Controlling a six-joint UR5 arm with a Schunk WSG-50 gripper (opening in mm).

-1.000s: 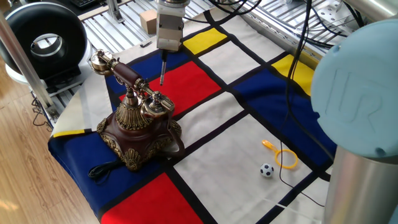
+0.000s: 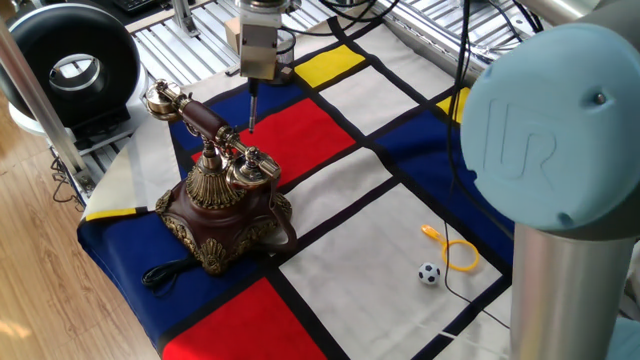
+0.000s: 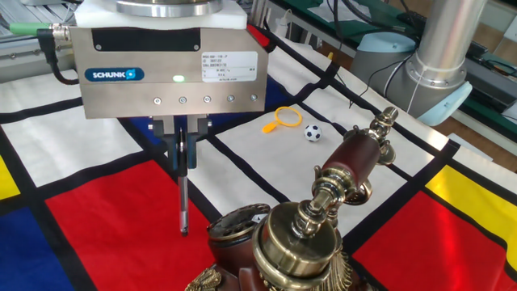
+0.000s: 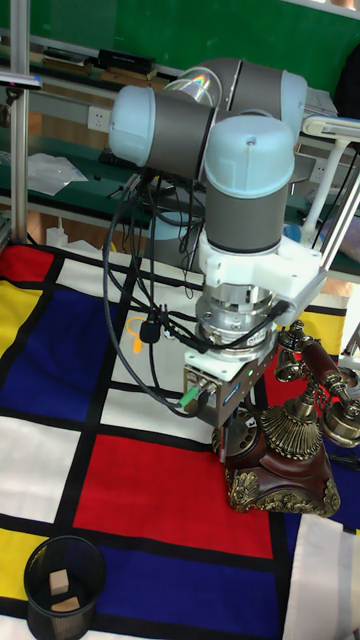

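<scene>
My gripper [image 3: 183, 158] points straight down and is shut on a slim dark pen-like rod [image 3: 183, 206], which hangs tip down between its fingers. In exterior view 2 the rod's tip shows against the red patch of the cloth, left of an ornate brown-and-brass telephone [image 3: 300, 242]. The same telephone [image 2: 215, 205] stands upright with its handset in the cradle in exterior view 1, where the rod [image 2: 253, 108] appears just behind it. From exterior view 3, the gripper body [image 4: 218, 384] covers part of the telephone's side, and the rod is hard to make out.
A black mesh cup [image 4: 40, 619] holds wooden blocks [image 4: 60, 581] near the cloth's edge. A small football [image 2: 429, 273] and a yellow ring with a handle [image 2: 460, 256] lie on a white patch. Loose cables hang along the arm. Much of the patterned cloth is bare.
In exterior view 1 the gripper and its rod have shifted left and slightly up the picture, nearer the telephone's handset. The arm's blue joint cover has moved left too. The table objects stayed put.
</scene>
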